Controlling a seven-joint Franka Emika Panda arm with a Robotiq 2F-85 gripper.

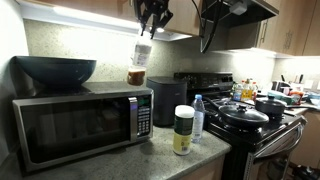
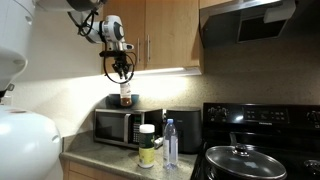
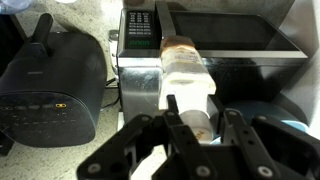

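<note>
My gripper is shut on the top of a clear bottle with brown contents at its base. In exterior view 1 the bottle hangs upright above the right end of the microwave, apart from its top. From the other side, the bottle shows below the raised gripper. In the wrist view my fingers close around the bottle's pale cap, and its body reaches away from me towards the microwave front.
A dark bowl sits on the microwave's left part. Right of the microwave stands a black appliance. A green-and-white canister and a water bottle are on the counter, before the stove with its lidded pan. Cabinets hang overhead.
</note>
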